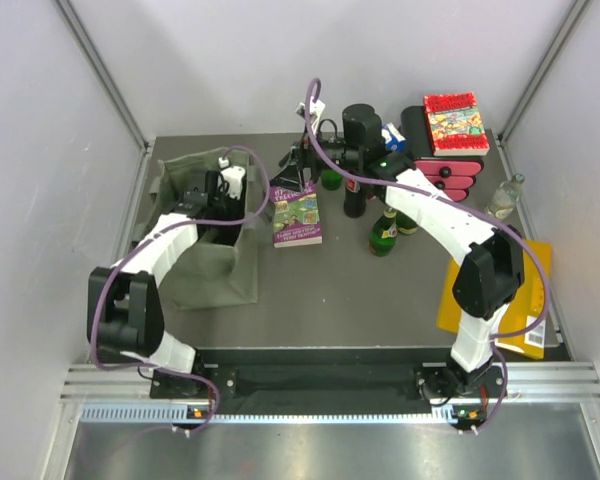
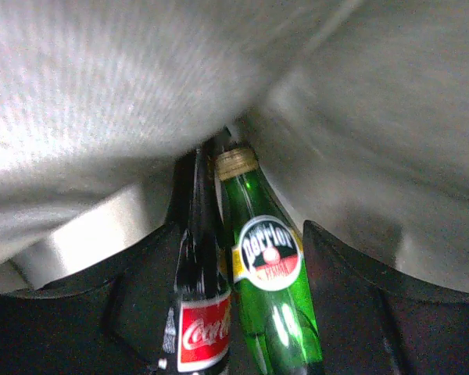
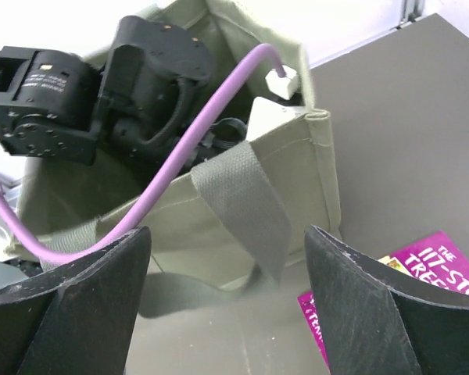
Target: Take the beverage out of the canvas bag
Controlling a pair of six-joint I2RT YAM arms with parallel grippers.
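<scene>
My left gripper is down inside the olive canvas bag at the left of the counter. In the left wrist view its open fingers frame a Coca-Cola bottle and a green Perrier bottle lying side by side; whether it touches them is unclear. My right gripper hangs open above a purple book, just right of the bag. In the right wrist view it faces the bag's side, with nothing between its fingers.
Bottles stand centre-right, a clear bottle at the right. A drawer box with a book on top sits at back right, a yellow folder at front right. The front middle is clear.
</scene>
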